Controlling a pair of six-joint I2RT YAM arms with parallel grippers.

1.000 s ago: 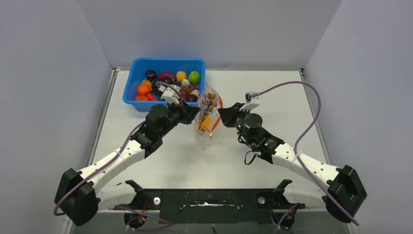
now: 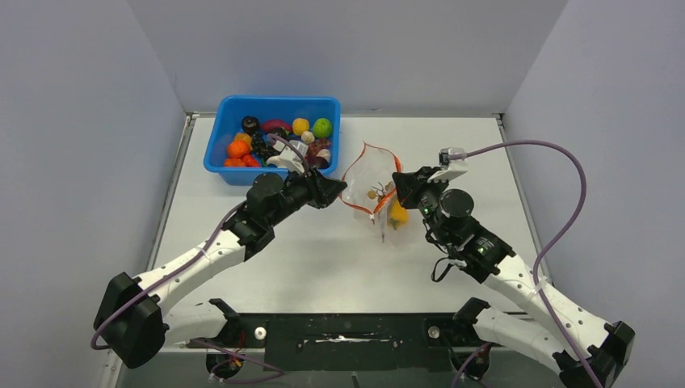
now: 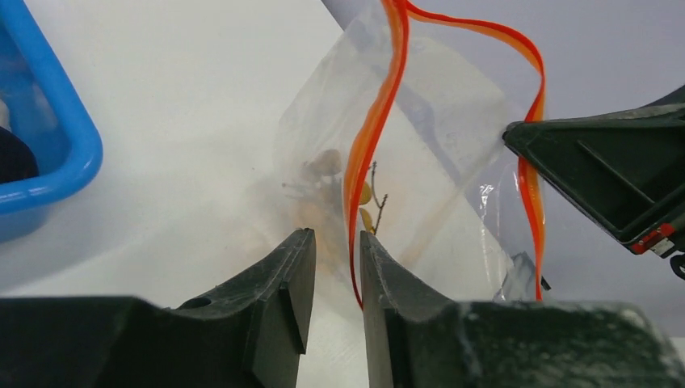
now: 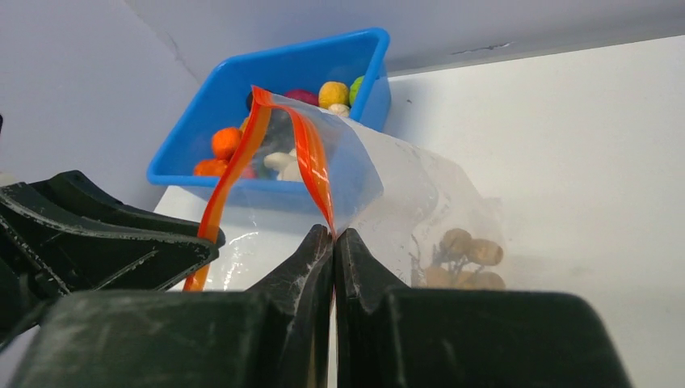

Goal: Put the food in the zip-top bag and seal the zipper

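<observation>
A clear zip top bag (image 2: 370,174) with an orange rim hangs between my grippers, its mouth spread open. Inside show a yellow food item (image 2: 398,213) and a dark twig with brown roundish pieces (image 4: 470,252). My right gripper is shut on the rim at the bag's right side. On the other side, my left gripper is partly open, a gap showing between its fingertips. The orange rim (image 3: 365,153) runs down beside its right-hand finger; whether they touch I cannot tell.
At the back left stands a blue bin (image 2: 216,145) full of fruit and vegetables, close beside my left arm. White table (image 2: 460,145) lies clear at the back right and in front of the bag.
My right gripper has moved to the right, carrying the bag with it. My left gripper has shifted slightly right. The bag's mouth is spread wider, and its contents hang further right.
</observation>
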